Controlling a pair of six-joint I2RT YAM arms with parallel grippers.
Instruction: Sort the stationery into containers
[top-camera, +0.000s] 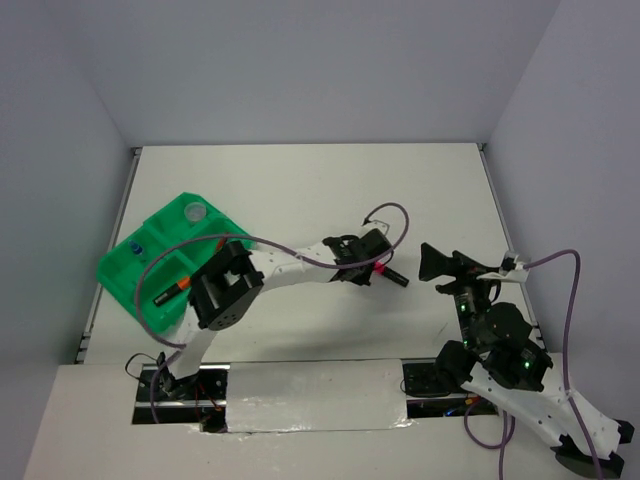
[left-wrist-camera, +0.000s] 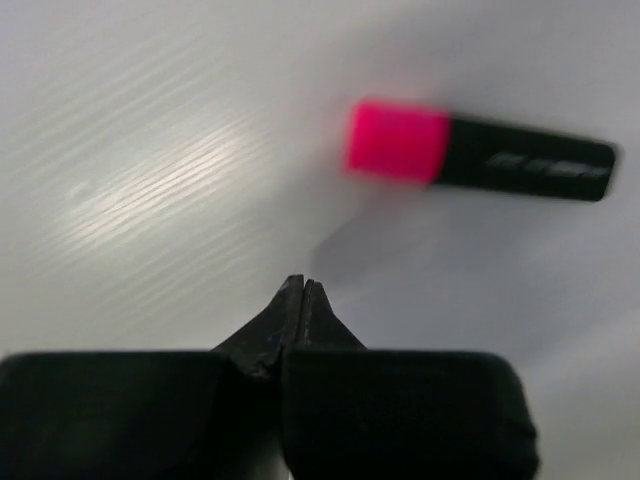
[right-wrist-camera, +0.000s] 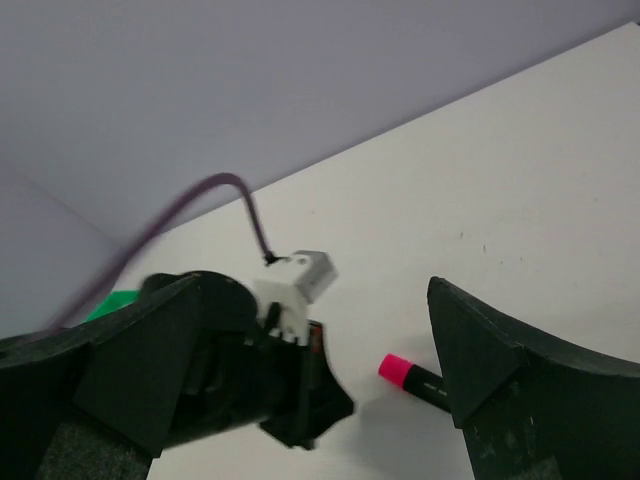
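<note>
A black marker with a pink end (left-wrist-camera: 398, 142) lies on the white table, clear of my left gripper. That gripper is shut, its fingertips meeting with nothing between them, and in the left wrist view the marker is beyond them to the upper right. From above, the marker (top-camera: 392, 275) rests just right of the left gripper. My right gripper stands open on the right side; through its fingers the marker's pink end (right-wrist-camera: 395, 370) shows. A green compartment container (top-camera: 122, 262) sits at the left, holding an orange-and-black marker (top-camera: 172, 291).
Inside the container are also a small blue item (top-camera: 136, 247) and a clear round item (top-camera: 195, 212). My left arm (top-camera: 285, 271) reaches across the table from it. The back of the white table (top-camera: 300, 180) is bare.
</note>
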